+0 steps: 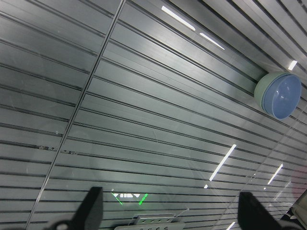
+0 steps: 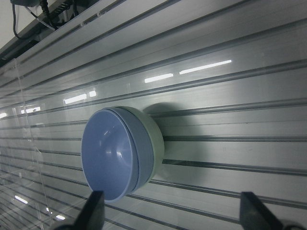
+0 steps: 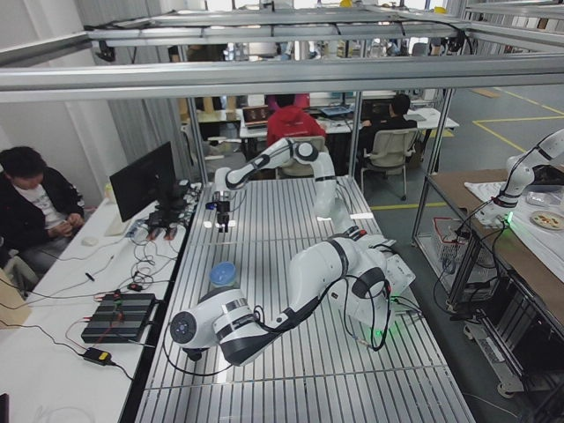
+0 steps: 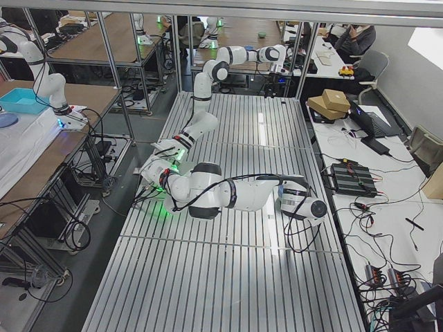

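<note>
Stacked bowls, blue [image 3: 223, 271] inside pale green, sit on the slatted metal table [image 3: 282, 388]; they fill the centre-left of the right wrist view [image 2: 109, 153] and appear small at upper right in the left wrist view [image 1: 280, 96]. My right gripper [image 3: 222, 222] hangs beyond the bowls, above the table, fingers apart and empty. My left arm [image 3: 308, 282] is in the foreground; its gripper is mostly hidden in the camera left view, and its open, empty fingertips show at the bottom of the left wrist view [image 1: 171, 206].
A desk [image 3: 62, 370] with monitor, black boxes and cables runs along the table's left side in the camera left view. Frame posts surround the table. Much of the table surface is bare.
</note>
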